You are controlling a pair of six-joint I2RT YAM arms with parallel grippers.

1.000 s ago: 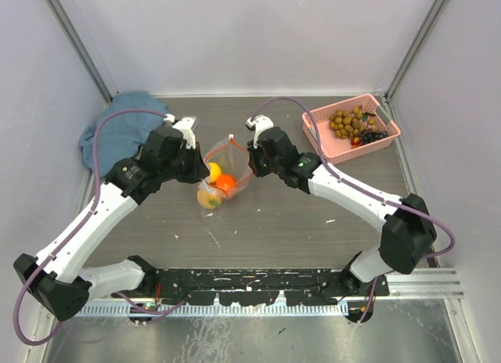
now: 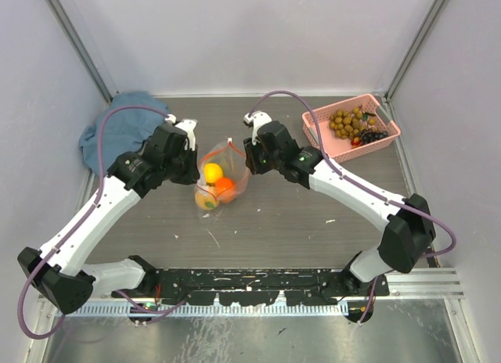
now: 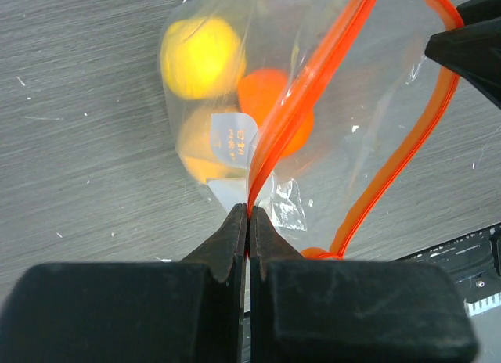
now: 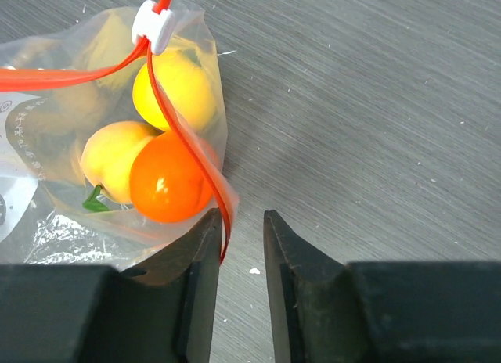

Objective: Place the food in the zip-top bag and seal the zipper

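Between my two grippers hangs the clear zip top bag (image 2: pixel 227 159), its orange-edged mouth spread apart. Inside lie a yellow fruit (image 4: pixel 174 89), an orange fruit (image 4: pixel 171 177) and a yellow-orange fruit with a green leaf (image 4: pixel 116 156). My left gripper is shut on the bag's orange rim at the left side. At the right side, my right gripper stands part open; the rim touches its left finger and a gap shows beside the right one. A white slider (image 4: pixel 153 25) sits on the zipper at the far corner of the mouth.
A pink basket (image 2: pixel 344 148) with grapes and other fruit stands at the back right. Crumpled blue cloth (image 2: pixel 125 132) lies at the back left. Bare grey table (image 2: pixel 274 230) extends in front of the bag.
The bag and the fruit in it shifted slightly left. My left gripper shifted slightly. My right gripper moved a little left, and its fingers now stand apart at the rim.
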